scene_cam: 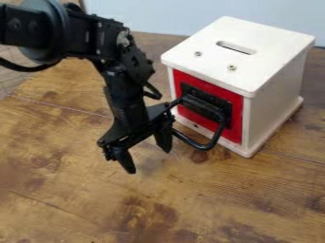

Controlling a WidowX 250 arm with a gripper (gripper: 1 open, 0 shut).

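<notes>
My black gripper [144, 156] hangs open low over the wooden table, left of a white box [254, 62] with a slot and two screws on top. Its two fingers point down, apart, with nothing seen between them. The box's red front panel [229, 95] faces the arm and carries a black fixture. A black bar or cable runs from that fixture down and round behind the gripper; its exact link to the arm is hard to tell.
The wooden table [241, 204] is clear in front and to the left. A pale wall stands behind the box.
</notes>
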